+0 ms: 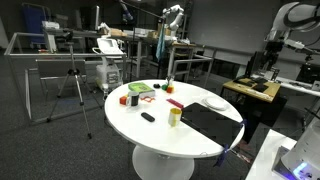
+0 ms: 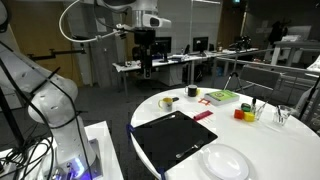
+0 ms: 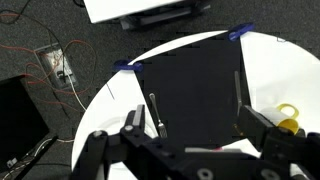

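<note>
My gripper is open and empty, high above the table, with its two dark fingers wide apart in the wrist view. Below it lies a black mat (image 3: 195,85) on the round white table (image 1: 125,120). Two thin utensils, one on the left (image 3: 157,115) and one on the right (image 3: 238,98), rest along the mat's sides. A yellow mug (image 2: 167,104) stands beyond the mat, and a white plate (image 2: 226,163) lies beside it. Exterior view 2 also shows a red object (image 2: 203,115) near the mat's corner.
A green tray (image 1: 141,87) stands at the table's far side, with several small items around it. A dark oblong object (image 1: 148,117) lies near the edge. Blue pieces (image 3: 128,66) sit at the mat's corners. A tripod (image 1: 76,90) stands on the floor away from the table.
</note>
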